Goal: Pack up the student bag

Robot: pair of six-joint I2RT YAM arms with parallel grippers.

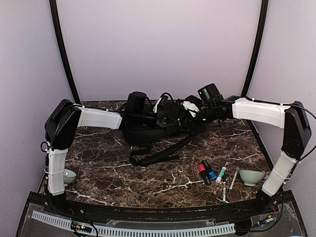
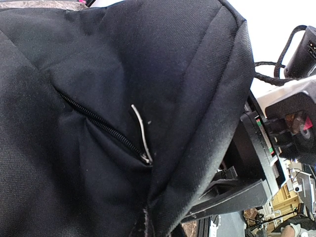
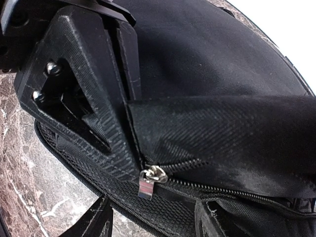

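Observation:
A black backpack lies at the back middle of the marble table, its strap trailing forward. My left gripper is shut on the bag's fabric; the left wrist view is mostly filled by black cloth with a side zipper. In the right wrist view a metal zipper pull hangs beside the left gripper's fingers. My right gripper is open just below that pull, fingertips at the bottom edge of the view, apart on either side of it.
Markers and pens lie at the front right, next to a green bowl. Another bowl sits at the left edge, partly behind the left arm. The front middle of the table is clear.

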